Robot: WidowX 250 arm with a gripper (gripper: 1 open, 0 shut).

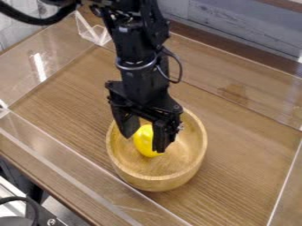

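A round wooden bowl (168, 172) sits on the wooden table, holding a yellow object (147, 145). My black gripper (145, 128) hangs low over the bowl, its fingers partly covering the top of the yellow object. Whether the fingers touch it or close on it cannot be told.
Bare table (236, 124) lies to the right and to the upper left of the bowl. Clear plastic edging runs along the table's sides. A pale wall stands at the back, and a black cable hangs at the lower left.
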